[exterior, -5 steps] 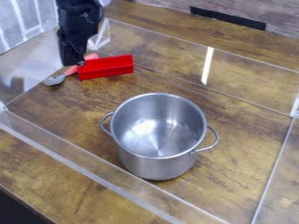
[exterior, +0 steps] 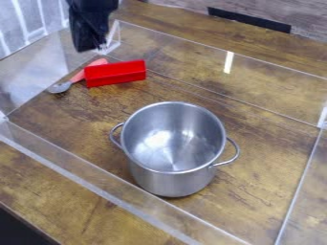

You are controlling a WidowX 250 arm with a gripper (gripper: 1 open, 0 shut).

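My gripper [exterior: 87, 38] hangs in the upper left of the camera view, blurred and dark, above and behind a red box [exterior: 115, 74]; it looks shut, with nothing visible between its fingers. A utensil with a pink handle and a small metal head [exterior: 59, 87] lies just left of the red box. A steel pot [exterior: 171, 163] with two handles stands in the lower middle, empty.
Clear low walls surround the wooden work surface [exterior: 255, 124]. The right half and the area between box and pot are open.
My gripper has risen from close above the utensil and red box to higher up, moving slightly right over the last moments. The objects have not visibly moved.
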